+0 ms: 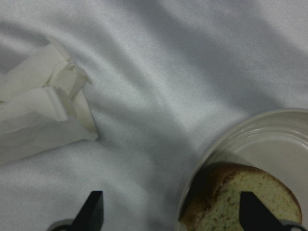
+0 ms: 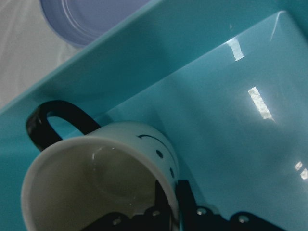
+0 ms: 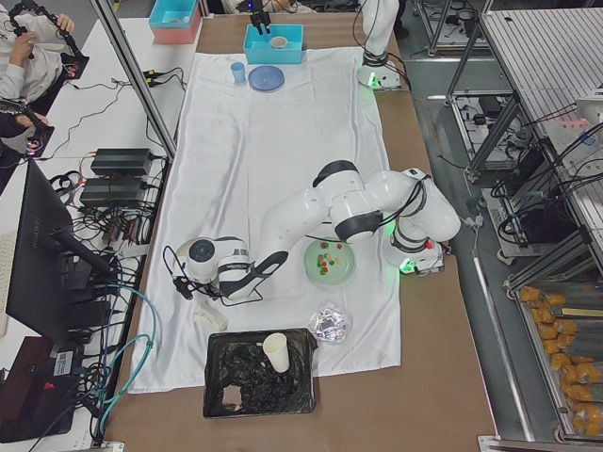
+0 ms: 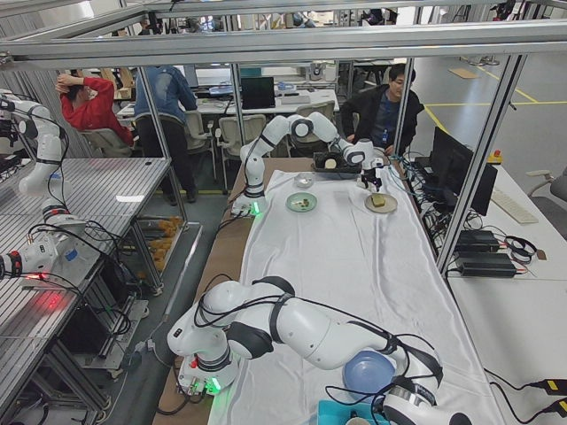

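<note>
My left gripper is open above the white cloth, one finger over a bread slice (image 1: 240, 197) that lies in a cream plate (image 1: 288, 144); crumpled white paper (image 1: 43, 106) lies beside them. In the right wrist view my right gripper has its fingertips either side of the rim of a white mug (image 2: 82, 178) with a black handle and drawn face, inside a blue bin (image 2: 250, 120); whether it grips the rim is unclear.
A blue plate (image 3: 267, 78) and blue cup (image 3: 238, 72) stand near the bin. A green plate (image 3: 329, 266), a clear bag (image 3: 330, 323) and a black bin (image 3: 236, 377) are at the left arm's end. The cloth's middle is clear.
</note>
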